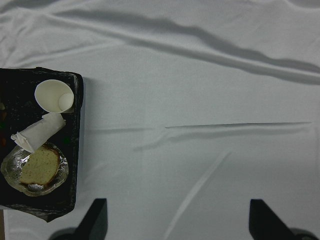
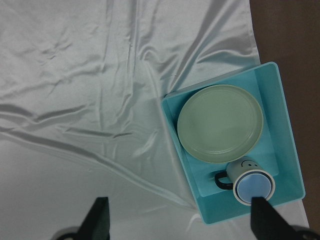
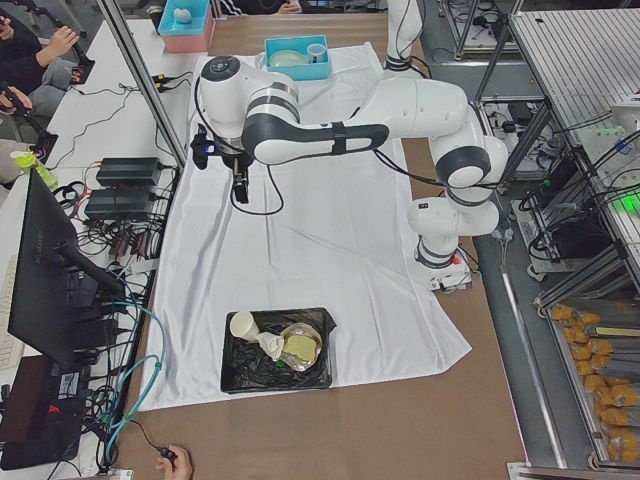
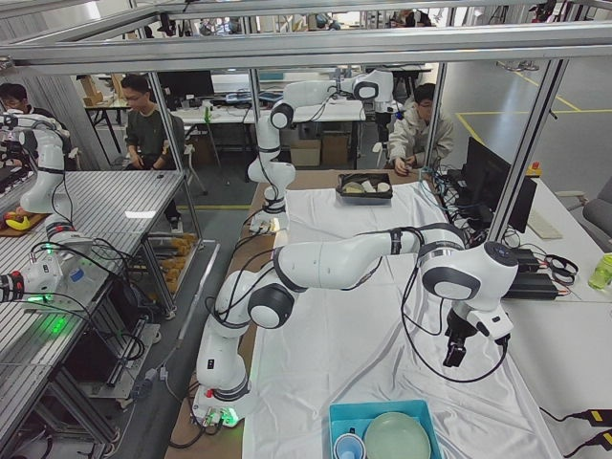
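My left gripper stands open and empty above the white cloth, right of a black-lined tray [image 1: 70,190] holding a paper cup [image 1: 47,92], crumpled white paper [image 1: 37,132] and a bread slice [image 1: 37,165] on foil. My right gripper, also open and empty, is over the cloth beside a blue bin [image 2: 287,170] with a green plate [image 2: 220,122] and a mug [image 2: 252,185].
The middle of the cloth [image 3: 300,250] is clear apart from hanging arm cables. A monitor [image 3: 50,280], cables and electronics line one side; brown table edge [image 3: 400,430] shows around the cloth.
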